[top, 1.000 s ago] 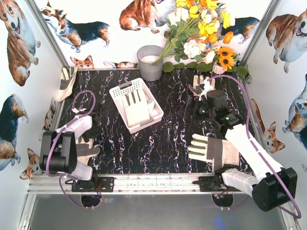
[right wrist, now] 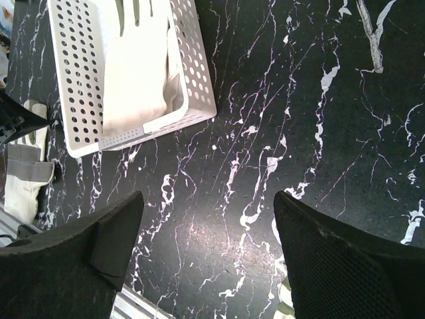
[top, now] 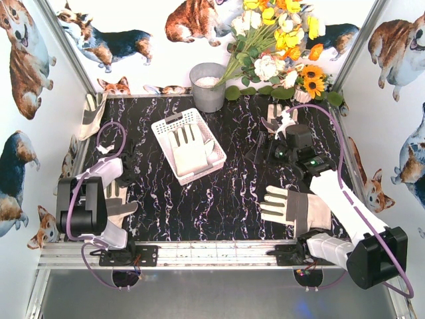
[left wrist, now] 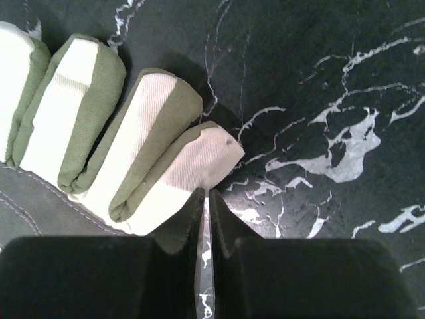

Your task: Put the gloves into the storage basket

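Note:
In the left wrist view my left gripper is shut, its tips against the end of a finger of the white-and-grey glove [left wrist: 143, 136]; nothing clear shows between them. From above, that glove [top: 121, 210] lies partly under the left arm. My right gripper [top: 257, 151] stands open and empty above the table, right of the white storage basket [right wrist: 197, 80]. Inside the basket is a white glove [top: 189, 156]. Another glove [top: 311, 211] lies below the right gripper, one [top: 93, 116] at the far left corner, and one [top: 273, 113] at the back right, partly hidden.
A grey bucket [top: 209, 98] stands behind the basket, with flowers [top: 285, 46] spreading right over the table's back. The dark marbled table [top: 219, 212] is clear in front of the basket. Walls close in both sides.
The left arm has swung slightly left over the glove at the left, and more of that glove's fingers show. Basket and right arm look nearly unmoved.

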